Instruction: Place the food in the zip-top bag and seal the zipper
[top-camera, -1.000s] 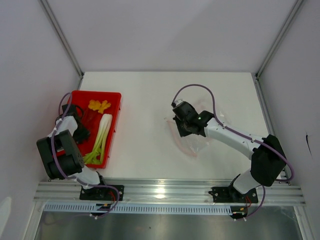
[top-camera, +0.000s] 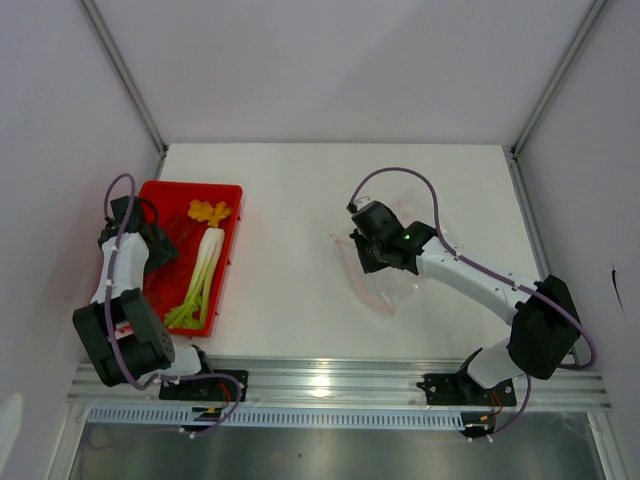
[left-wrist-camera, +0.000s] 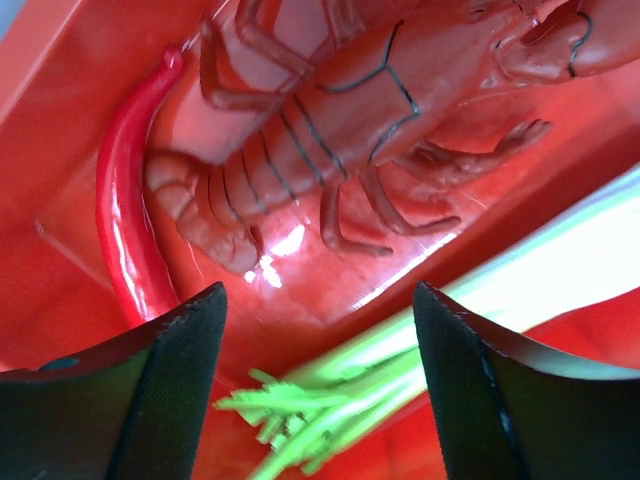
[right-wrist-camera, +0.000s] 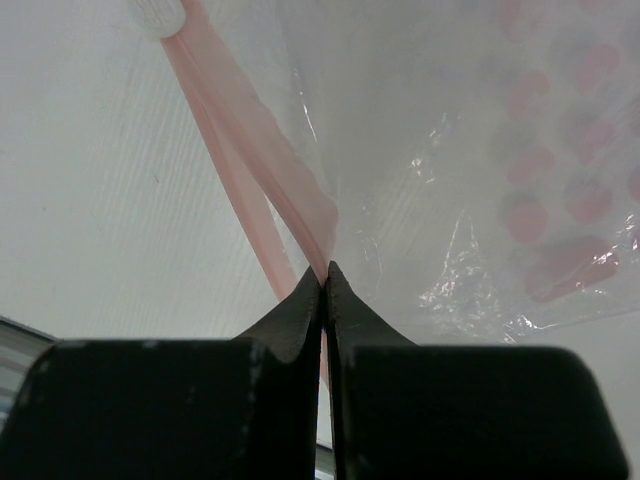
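The red tray (top-camera: 230, 230) holds a lobster (left-wrist-camera: 340, 130), a red chili (left-wrist-camera: 130, 210), a leek (left-wrist-camera: 540, 260) with green leaves and a yellow item (top-camera: 208, 211). My left gripper hangs open over the tray, nothing between its fingers, with the chili and leek beneath it. The clear zip top bag (right-wrist-camera: 440, 160), with a pink zipper strip (right-wrist-camera: 245, 160), lies on the white table at the right. My right gripper is shut at that strip near the bag's opening; whether the strip is between its fingertips is unclear.
The middle of the white table (top-camera: 285, 250) is clear between tray and bag. Walls and metal rails border the table.
My left arm has risen and shifted slightly within the tray's left part. My right gripper has moved very slightly to the right along with its arm.
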